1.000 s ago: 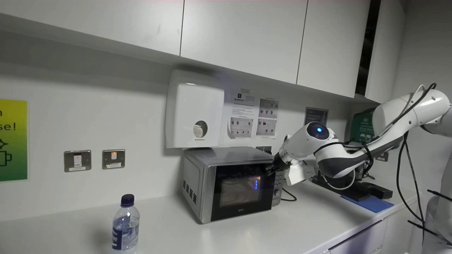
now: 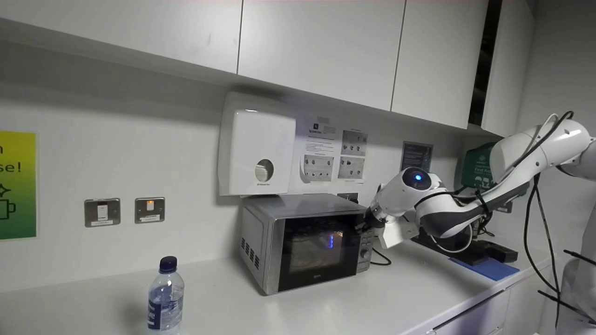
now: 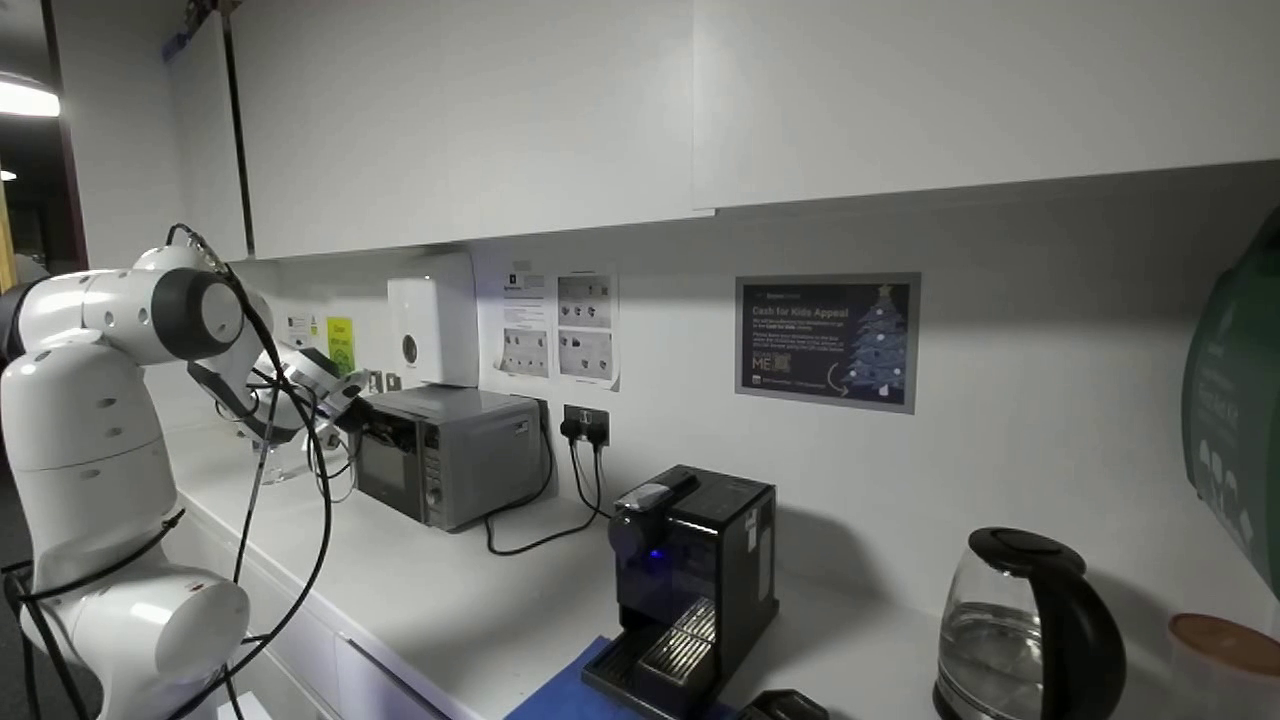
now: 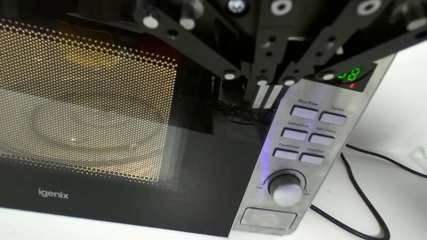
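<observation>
A silver microwave [image 2: 258, 234] with a black glass door [image 2: 318, 268] stands on the counter. In the wrist view its dark door meets the control panel [image 4: 276, 164], where the knob [image 4: 286, 190], several buttons and a green display [image 4: 352, 74] show. Whether the door is fully flush with the body I cannot tell. My gripper is shut, its two pale fingertips [image 4: 259, 96] side by side with nothing visible between them. It is by the door's upper right edge, close to the panel; contact is unclear. A yellowish shape is reflected in the door glass.
A water bottle [image 2: 165, 301] stands at the front left. In the second exterior view a coffee machine [image 3: 708, 540] and a kettle [image 3: 996, 624] stand right of the microwave. Cabinets [image 2: 324, 50] hang above. Bare counter [image 2: 223, 301] lies before the microwave.
My gripper and wrist have moved slightly down. A blue reflection in the door glass has shifted slightly left. The microwave body and bottle have not moved.
</observation>
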